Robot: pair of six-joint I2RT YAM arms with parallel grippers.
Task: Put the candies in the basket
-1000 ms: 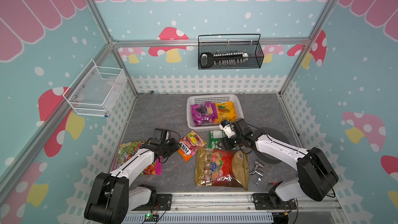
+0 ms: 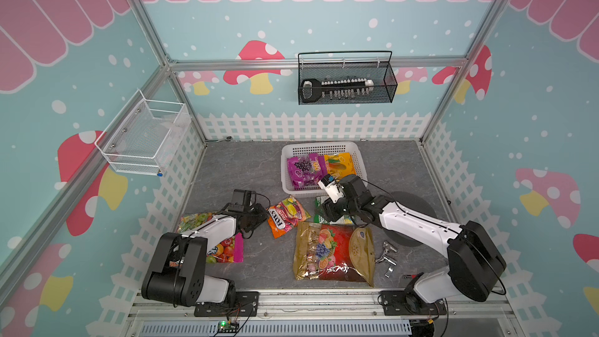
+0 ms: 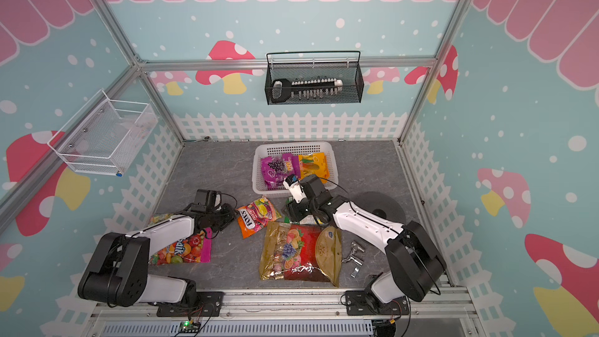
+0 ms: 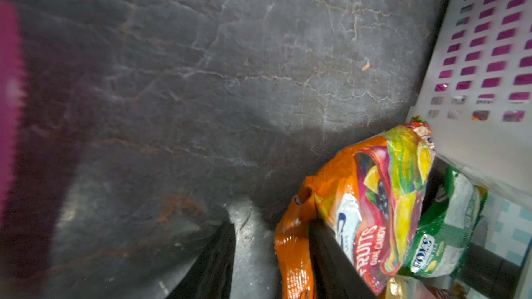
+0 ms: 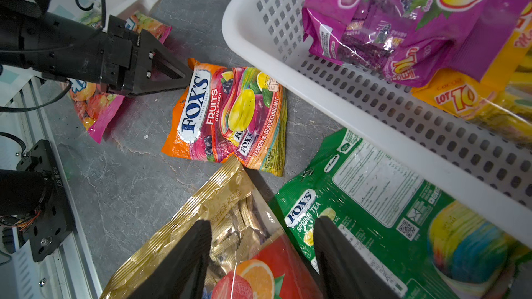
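A white basket [image 2: 321, 190] holds purple [image 5: 399, 27] and yellow [image 5: 471, 102] candy bags. My left gripper is part open at the orange Fox's fruits bag [image 4: 376, 199], whose left edge stands up between or just behind the fingers; whether it is held is unclear. My right gripper is open above the green Fox's bag [image 5: 360, 205] and large gold bag [image 2: 333, 256], just in front of the basket. A pink candy bag [image 2: 227, 249] lies under the left arm.
A black wire basket [image 2: 346, 93] hangs on the back wall, a white one [image 2: 143, 140] on the left. Metal pieces [image 2: 387, 259] lie beside the gold bag. The back-left floor is clear.
My right gripper has moved left and slightly up from the green bag. The left arm has shifted, and the orange bag's near end has moved slightly.
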